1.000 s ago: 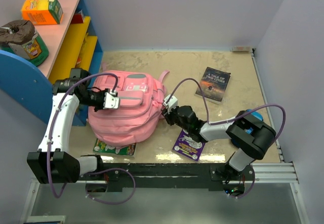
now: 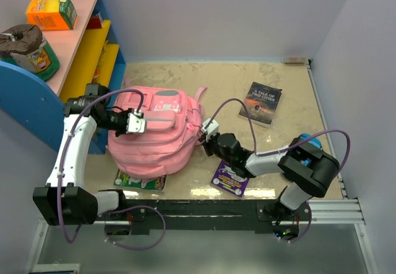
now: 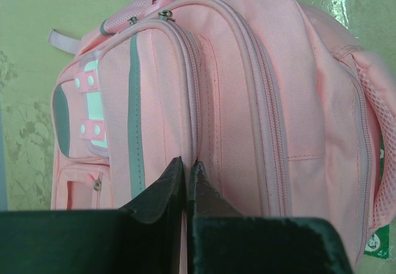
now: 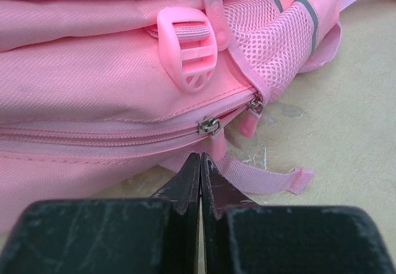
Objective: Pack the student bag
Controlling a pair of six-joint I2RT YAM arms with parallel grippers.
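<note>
A pink backpack [image 2: 148,153] lies on the cream table. My left gripper is shut on the pink fabric along the piped edge of its front pocket. My right gripper, at the bag's right end in the top view, is shut with nothing between its fingers; its tips sit just below a metal zipper slider [image 4: 209,126] and its pink pull [image 4: 218,145]. A second zipper pull [image 4: 250,121] hangs nearby, under a mesh side pocket [image 4: 278,51].
A Tale of Two Cities book [image 2: 260,102] lies at back right, a purple book [image 2: 228,181] in front, a green book [image 2: 142,185] partly under the bag. A blue object sits behind the right arm. A shelf unit [image 2: 74,33] stands left; back centre is clear.
My right arm has shifted very slightly toward the front right in the top view. The left arm and backpack look unchanged.
</note>
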